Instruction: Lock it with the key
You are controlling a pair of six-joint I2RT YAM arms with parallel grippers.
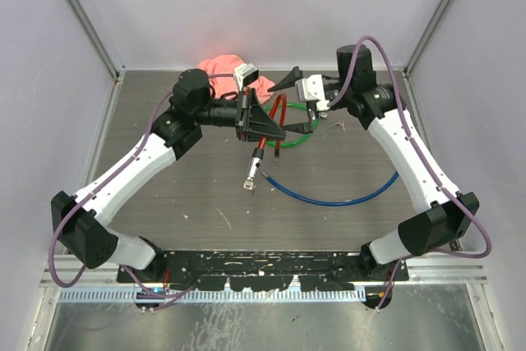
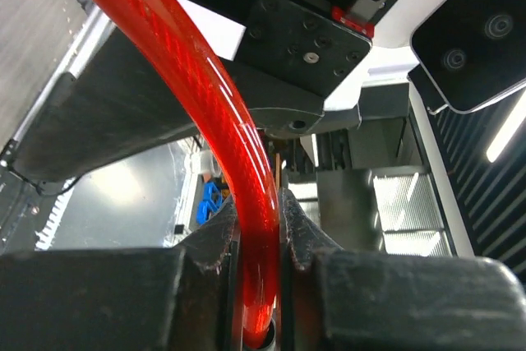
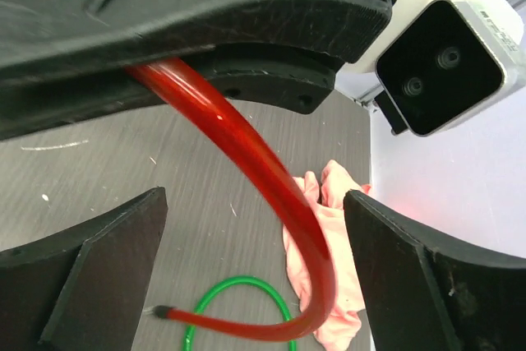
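Note:
My left gripper is shut on a red cable lock, whose glossy cable rises between its fingers and curves over. Below those fingers, in the top view, hangs the lock's black and silver body. Around the cable's bend, my right gripper stands open; in the right wrist view the curved part of the red cable passes between its spread fingers. The cable's dark-tipped free end points left there. I cannot make out a key clearly.
On the wooden table lie a green cable and a blue cable. A pink cloth is bunched at the back wall. A small light object lies right of the green cable. The table's left front is mostly clear.

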